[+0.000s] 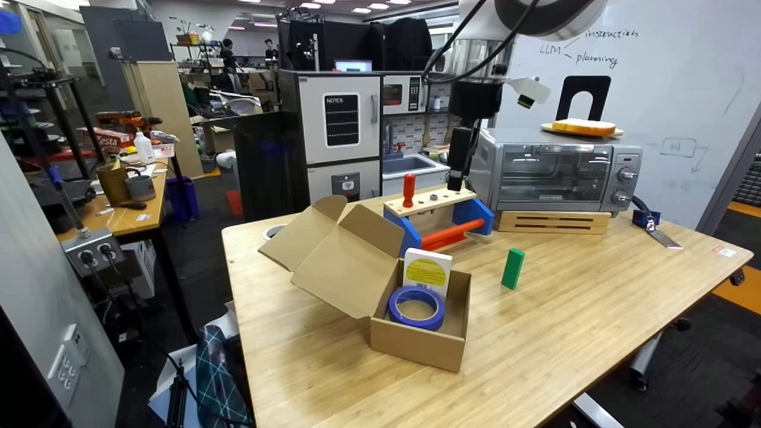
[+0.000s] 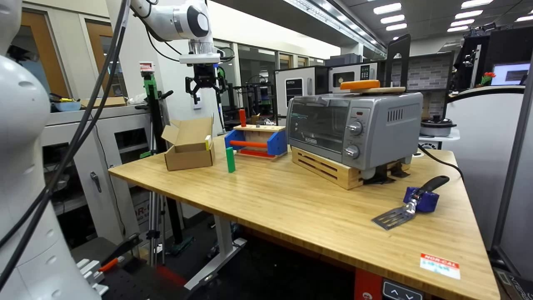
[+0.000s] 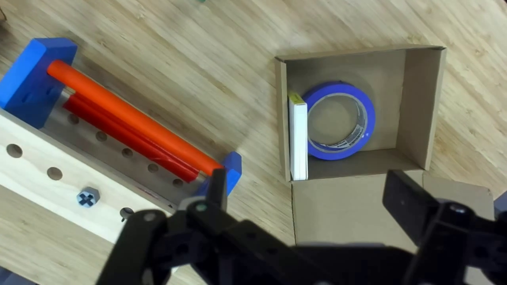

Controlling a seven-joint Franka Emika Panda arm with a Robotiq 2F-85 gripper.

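My gripper is open and empty, hanging well above the table over the area of the box and the toy bench. An open cardboard box has its lid folded back. Inside it, a roll of blue tape lies against a thin white box with a yellow label, which stands on edge along one wall. Beside the box is a toy workbench with blue ends, an orange-red bar and a red peg on top. A green block stands upright on the table, apart from the box.
A toaster oven on a wooden stand takes up the back of the table, with a toy bread slice on top. A spatula rests on a blue holder. The table's front stretch is clear.
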